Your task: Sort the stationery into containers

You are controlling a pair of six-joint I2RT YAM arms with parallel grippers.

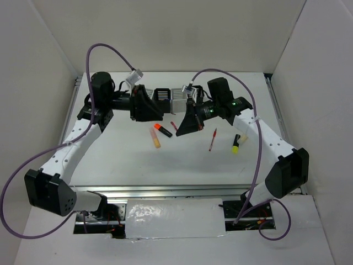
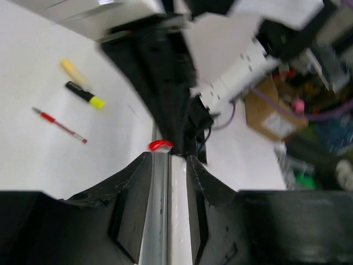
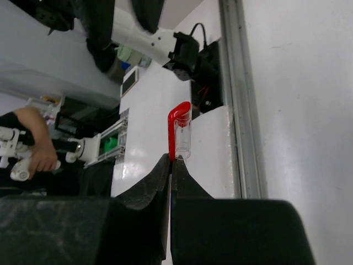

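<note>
A small cap with a red top and clip and a clear barrel (image 3: 183, 137) stands at the tips of my right gripper, which is shut on its thin clip. From above, the cap's red (image 1: 174, 125) shows beside that gripper (image 1: 178, 133). My left gripper is part open, its gap empty. On the table lie a red pen (image 1: 213, 140), a black-and-yellow highlighter (image 1: 236, 144), a pale yellow stick (image 1: 243, 138), an orange-and-black marker (image 1: 163, 130) and a peach-coloured stick (image 1: 155, 137). A black basket (image 1: 162, 94) and a white basket (image 1: 178, 104) stand at the back, partly hidden.
Another white basket (image 1: 149, 93) shows behind the left arm. Both arms reach over the table's middle, their grippers close together. The front of the white table (image 1: 182, 171) is clear up to a metal rail (image 1: 165, 191).
</note>
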